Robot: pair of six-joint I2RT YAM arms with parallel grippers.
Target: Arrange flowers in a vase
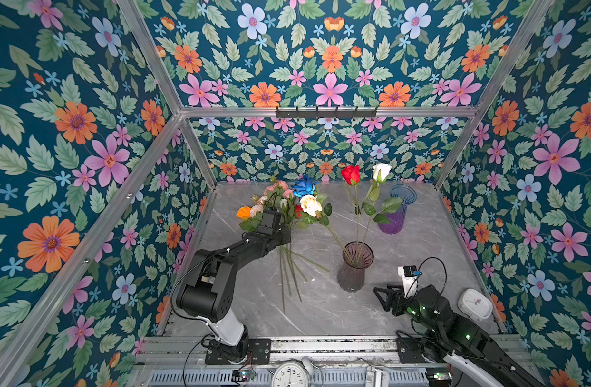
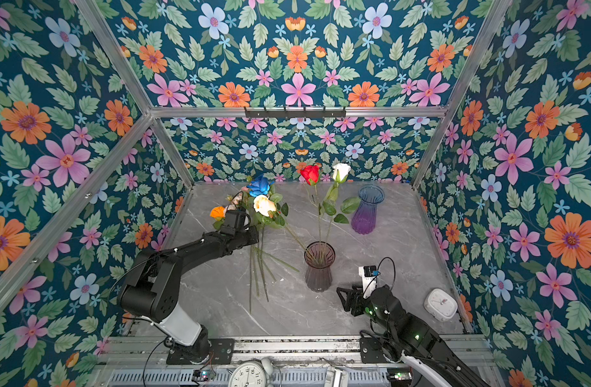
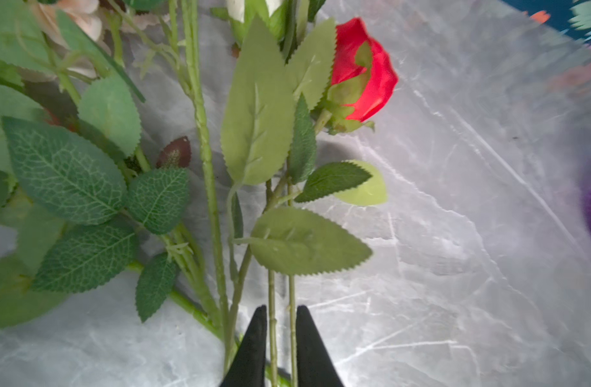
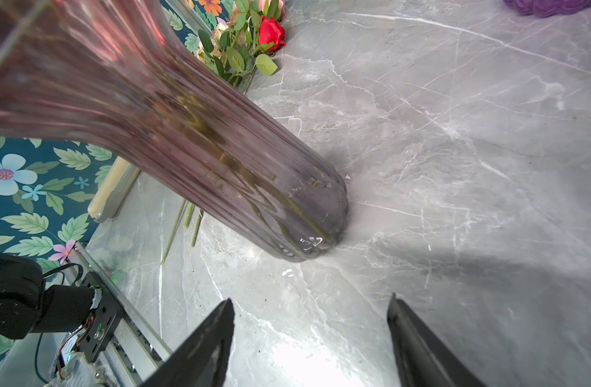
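Observation:
The smoky ribbed vase (image 1: 351, 277) stands mid-table with a red rose (image 1: 350, 174) and a white rose (image 1: 381, 171) in it. A third stem slants left from its rim toward the blue rose (image 1: 304, 185) and cream rose (image 1: 310, 205); whose it is, I cannot tell. More flowers lie at the left, including an orange one (image 1: 244, 212). Over their stems, my left gripper is partly open, with two thin stems (image 3: 291, 309) showing between its fingers. My right gripper is open and empty, low to the right of the vase.
A blue-purple vase (image 1: 392, 221) stands empty at the back right. A white box (image 1: 476, 303) lies near the right edge. The right wrist view shows a beige block (image 4: 113, 189) at the table's left edge. Bare marble lies between the vases.

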